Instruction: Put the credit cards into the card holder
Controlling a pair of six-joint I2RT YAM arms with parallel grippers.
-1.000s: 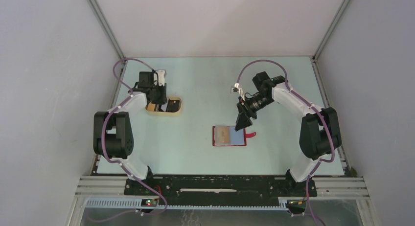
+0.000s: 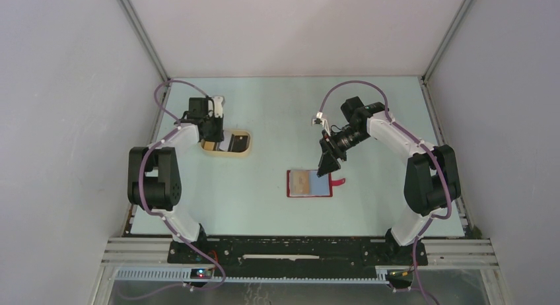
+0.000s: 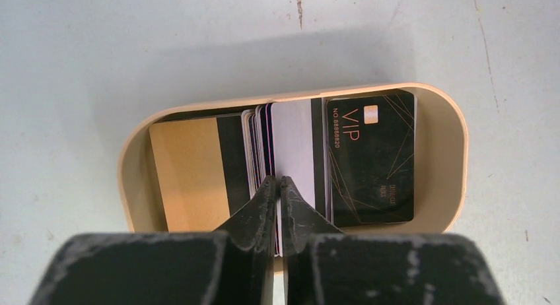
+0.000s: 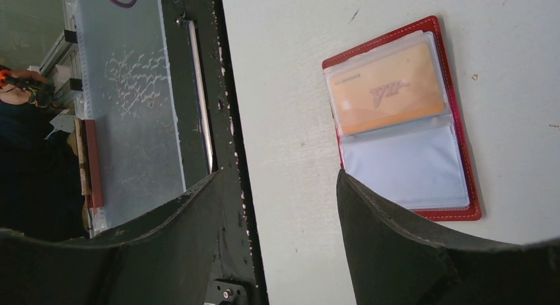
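A beige oval box holds several cards: a tan-and-black card, a row of cards on edge, a white card and a black VIP card. Over the upright edges, my left gripper has its fingertips almost together at the white card's left side; whether a card is pinched between them is hard to see. The red-edged card holder lies open on the table, a tan card in one clear pocket, the other pocket pale and empty. Beside it, my right gripper is open and empty, fingers wide apart.
A red tab sticks out at the holder's right side. The pale table is bare between the box and the holder. A dark beam runs along the front edge.
The right arm and the holder have stayed put.
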